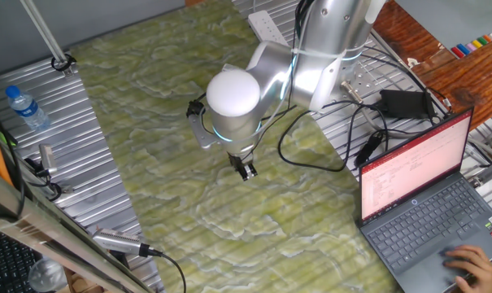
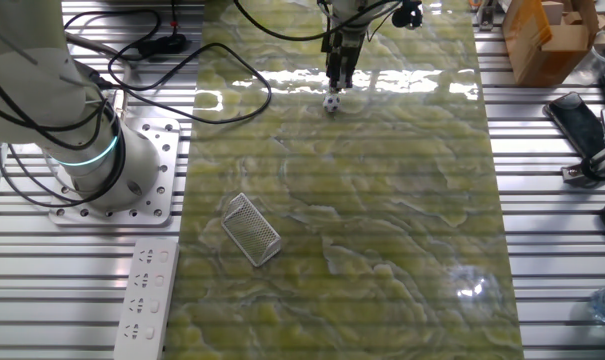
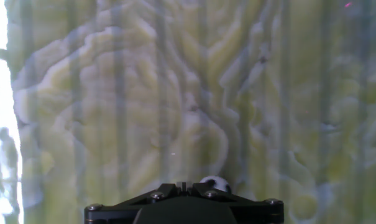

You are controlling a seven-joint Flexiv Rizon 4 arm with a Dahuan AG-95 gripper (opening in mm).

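My gripper appears shut in the wrist view, its black fingers meeting at the bottom middle with nothing visible between them. A small black-and-white ball (image 3: 216, 183) shows just past the fingers, slightly right of their tips and partly covered by them. In exterior view 2 the ball (image 2: 331, 102) lies right below the gripper (image 2: 339, 84) in the picture; whether they touch I cannot tell. Exterior view 1 shows the gripper (image 1: 247, 172) pointing down over the green marbled mat, with the ball not visible. A small metal grater (image 2: 250, 230) lies flat on the mat, away from the gripper.
The marbled mat (image 2: 382, 290) is mostly clear. To the arm's side are a loose black cable (image 2: 252, 108) and a white power strip (image 2: 146, 300). An open laptop (image 1: 424, 203) with a person's hand (image 1: 472, 268) occupies the near right. A water bottle (image 1: 28, 108) stands far left.
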